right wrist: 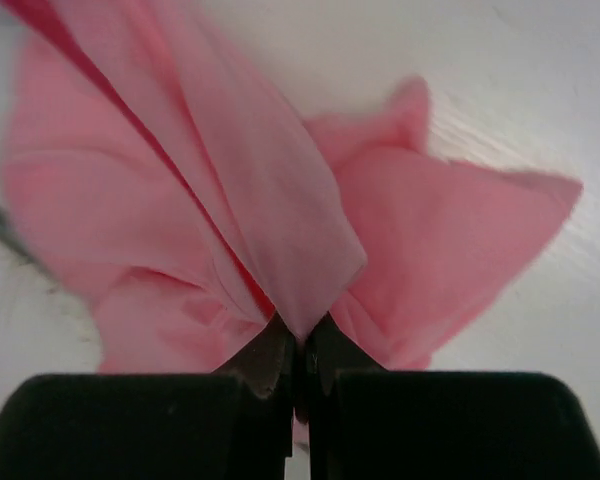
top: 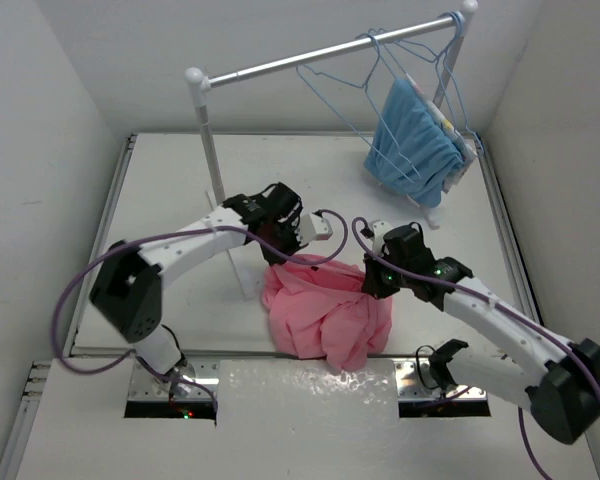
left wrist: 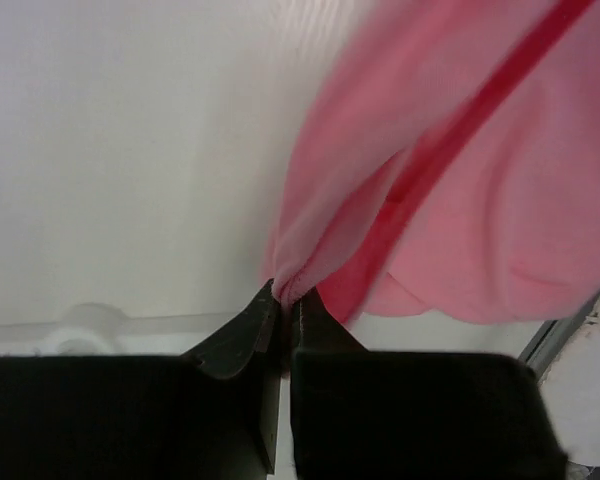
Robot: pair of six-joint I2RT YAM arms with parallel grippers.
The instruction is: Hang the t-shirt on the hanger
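A pink T-shirt [top: 330, 315] lies bunched on the table, only its upper edge lifted, slung between my two grippers. My left gripper [top: 272, 262] is shut on one corner of that edge; in the left wrist view the pink cloth [left wrist: 320, 230] runs up out of its closed fingertips. At the other end my right gripper [top: 373, 292] pinches the fabric, and the right wrist view has a fold of the shirt [right wrist: 290, 220] narrowing into the fingers. Blue wire hangers [top: 368, 84] hang from the rack rail [top: 310, 57] at the back, the left one bare.
A blue garment [top: 415, 140] and a patterned one hang at the rail's right end. The rack's left post [top: 212, 150] and foot stand behind my left arm. Bare table [top: 270, 165] lies beneath the rail.
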